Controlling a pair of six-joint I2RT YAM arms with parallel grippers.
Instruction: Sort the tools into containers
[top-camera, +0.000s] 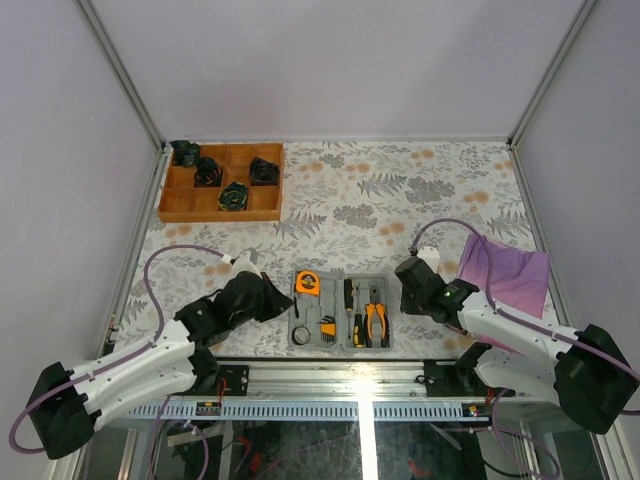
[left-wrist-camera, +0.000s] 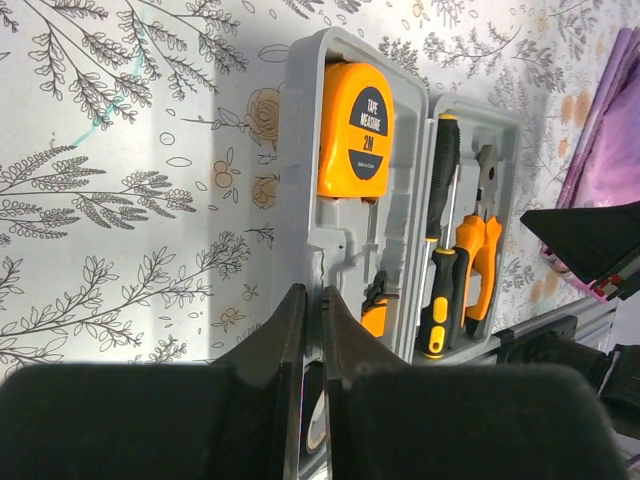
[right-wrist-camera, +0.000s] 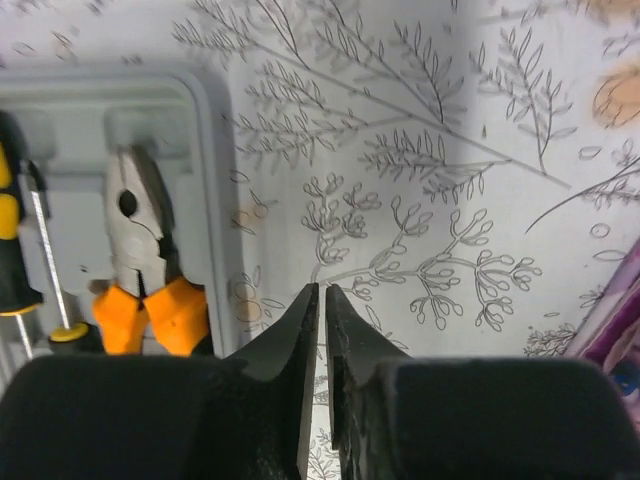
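An open grey toolbox (top-camera: 341, 275) lies at front centre, holding an orange tape measure (left-wrist-camera: 355, 128), black-handled screwdrivers (left-wrist-camera: 441, 300), orange pliers (right-wrist-camera: 175, 315), small orange-handled tools (top-camera: 327, 327) and a black tape roll (top-camera: 301, 335). In its wrist view, my left gripper is shut on the toolbox's left rim, fingertips at the wall. My right gripper hangs right of the toolbox over bare cloth, fingertips close together with a narrow gap, holding nothing visible.
A wooden compartment tray (top-camera: 265, 210) with several dark crumpled items stands at back left. Purple cloth (top-camera: 505, 270) lies at the right. The middle and back right of the floral surface are clear.
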